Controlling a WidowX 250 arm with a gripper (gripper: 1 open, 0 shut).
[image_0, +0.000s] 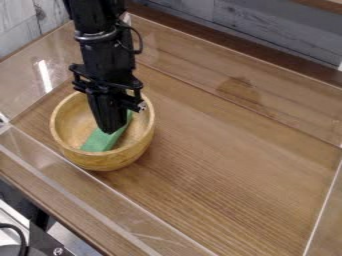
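Observation:
A round wooden bowl (128, 148) sits on the wooden table at the left of the camera view. A green object (102, 140) lies inside it, partly hidden by the gripper. The black gripper (111, 110) hangs from above over the bowl, its lower end at or just above the green object. Whether anything is between its fingers is hard to see against the dark body.
The wooden table (227, 170) is bare to the right and front of the bowl. A grey wooden wall runs along the back. A black cable lies at the lower left edge.

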